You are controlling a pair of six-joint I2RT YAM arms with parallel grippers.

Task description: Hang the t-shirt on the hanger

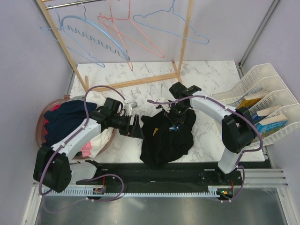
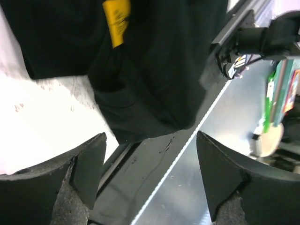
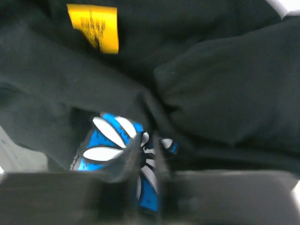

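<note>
A black T-shirt (image 1: 164,147) lies crumpled on the marble board, with a yellow tag (image 3: 96,26) and a blue-and-white flower print (image 3: 103,140). My right gripper (image 1: 173,117) is down over the print; in its wrist view the fingers are blurred and close together over the shirt, so their grip is unclear. My left gripper (image 1: 131,129) is at the shirt's left edge, its fingers apart in the left wrist view with nothing between them. Blue hangers (image 1: 171,29) and pink hangers (image 1: 140,42) hang on the wooden rack at the back.
A round basket (image 1: 42,124) of loosely heaped clothes stands at the left. White plastic bins (image 1: 281,98) with boxes stand at the right. The rack's wooden base bar (image 1: 131,82) crosses the board's back. The front edge drops to a metallic floor (image 1: 159,211).
</note>
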